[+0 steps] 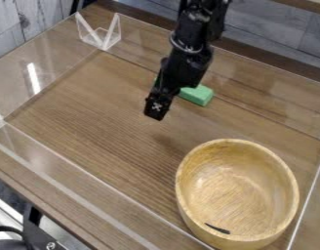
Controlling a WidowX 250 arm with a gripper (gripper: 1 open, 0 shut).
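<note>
My black arm reaches down from the top centre, and its gripper (pixel 160 104) hangs open low over the wooden board, left of and slightly in front of a green block (pixel 197 95). I can make out nothing held between the fingers. The arm hides part of the block's left end.
A large tan oval bowl (pixel 237 168) takes up the lower right, with a small dark object inside. A clear plastic V-shaped piece (pixel 100 29) stands at the back left. The left and middle of the board (pixel 85 127) are bare.
</note>
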